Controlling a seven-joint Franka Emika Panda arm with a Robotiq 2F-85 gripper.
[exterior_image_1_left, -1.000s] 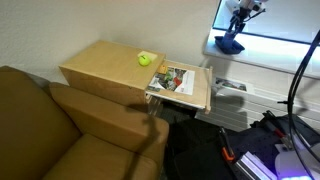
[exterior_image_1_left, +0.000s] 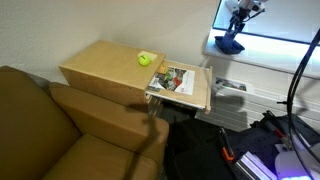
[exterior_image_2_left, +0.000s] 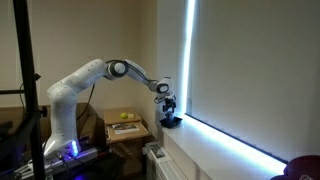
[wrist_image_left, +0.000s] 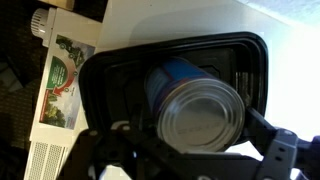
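Observation:
A can (wrist_image_left: 200, 115) with a blue side and a pale round end shows between the fingers of my gripper in the wrist view. Its body leans away from the camera into a black tray or bin (wrist_image_left: 110, 80). Dark fingers flank the can's near end on both sides; whether they press on it is not clear. From outside, my gripper (exterior_image_2_left: 168, 104) is low over the dark bin (exterior_image_2_left: 172, 122) by the bright window strip. In the first exterior view the bin (exterior_image_1_left: 229, 45) looks bluish on the white ledge, and the gripper hides part of it.
A wooden cabinet (exterior_image_1_left: 105, 65) carries a yellow-green ball (exterior_image_1_left: 144, 59). Beside it an open drawer (exterior_image_1_left: 188, 101) holds printed papers (exterior_image_1_left: 174, 79). A brown sofa (exterior_image_1_left: 90, 130) fills the front left. The white ledge (exterior_image_1_left: 270, 62) runs along the window.

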